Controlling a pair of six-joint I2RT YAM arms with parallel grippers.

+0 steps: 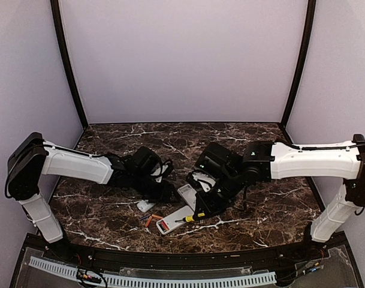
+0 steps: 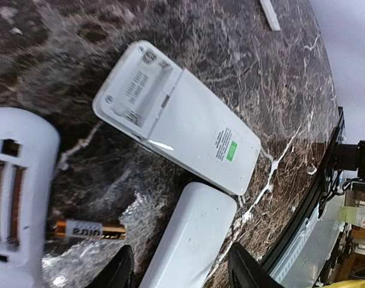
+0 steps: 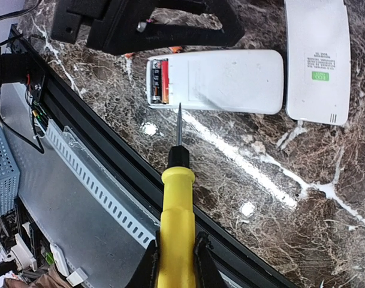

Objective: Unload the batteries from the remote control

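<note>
A white remote (image 3: 230, 81) lies with its battery compartment open; in the right wrist view a dark battery (image 3: 156, 83) and a red one (image 3: 165, 83) sit in it. My right gripper is shut on a yellow-handled screwdriver (image 3: 178, 198), whose thin tip points at the compartment's end of the remote. My left gripper stands open above the far end of the remote (image 2: 191, 234), with nothing visible between its fingers.
A second white remote (image 3: 317, 66) lies beside it, another white case (image 2: 14, 180) with empty slots is to the left, and loose orange batteries (image 2: 89, 229) lie nearby. The back of the marble table is clear.
</note>
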